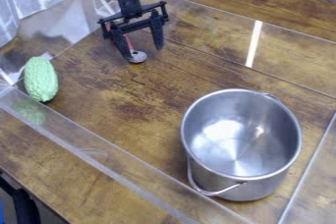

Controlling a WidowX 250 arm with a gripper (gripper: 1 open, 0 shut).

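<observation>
My black gripper (137, 39) hangs at the top left of the camera view, over a small grey round object (137, 57) with a thin red-and-white part reaching up beside the fingers. Whether the fingers hold that object is too small to tell. A pale green cabbage-like item (41, 81) lies at the left, and a large steel pot (239, 135) with a wire handle stands at the lower right.
Clear plastic walls (297, 61) border the wooden work surface (157, 100). The middle of the surface, between the green item and the pot, is bare, as is the area at the upper right.
</observation>
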